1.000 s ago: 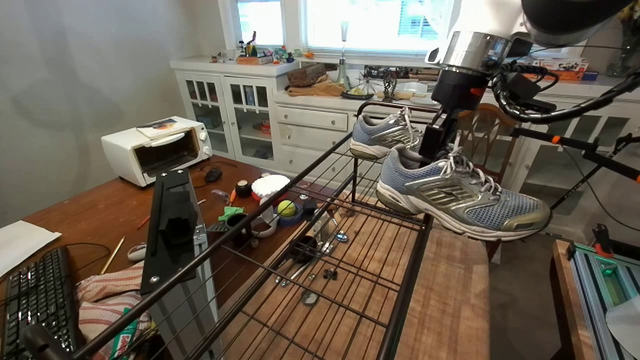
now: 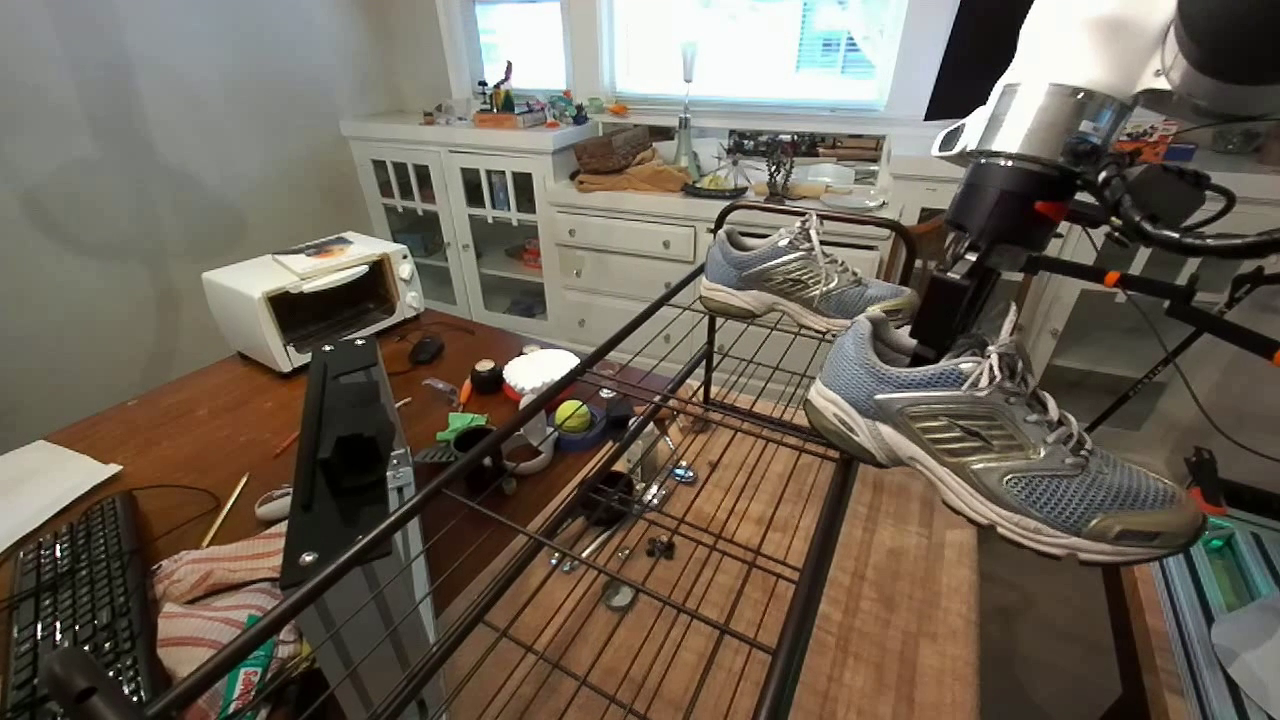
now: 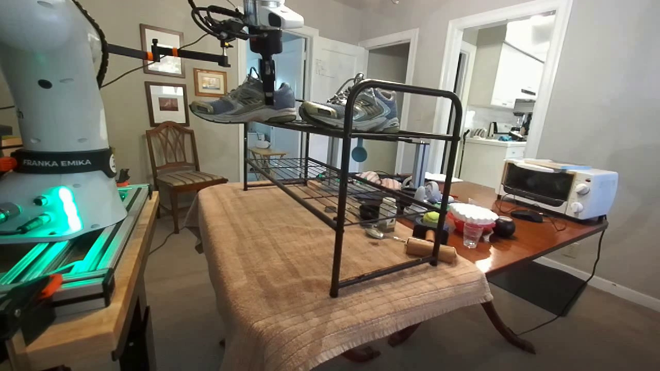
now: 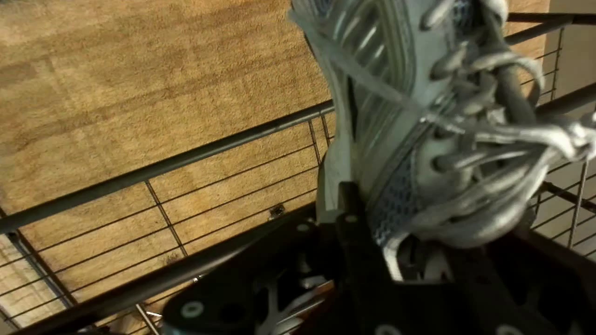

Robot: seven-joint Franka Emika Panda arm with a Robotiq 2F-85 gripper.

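My gripper (image 2: 933,350) is shut on a blue-grey running shoe (image 2: 960,420), pinching the side of its ankle opening. In exterior view 2 this held shoe (image 3: 238,106) reaches out past the long edge of the black wire rack (image 3: 346,185), toe toward the robot base. Whether its sole touches the rack's top shelf I cannot tell. The matching shoe (image 2: 798,276) sits upright on the top shelf at the rack's far end in exterior view 1. Laces and the shoe's side (image 4: 385,111) fill much of the wrist view, with the fingers (image 4: 350,206) partly hidden against it.
The top shelf is bare toward the camera in exterior view 1. Below, a brown cloth (image 3: 266,266) covers the table, with tools, a tennis ball (image 2: 573,416) and cups cluttered to the side. A toaster oven (image 2: 314,300) stands farther off.
In exterior view 1, my gripper and the held shoe have moved right and closer to the camera, appearing lower in the picture. The other shoe is now less covered and has stayed put.
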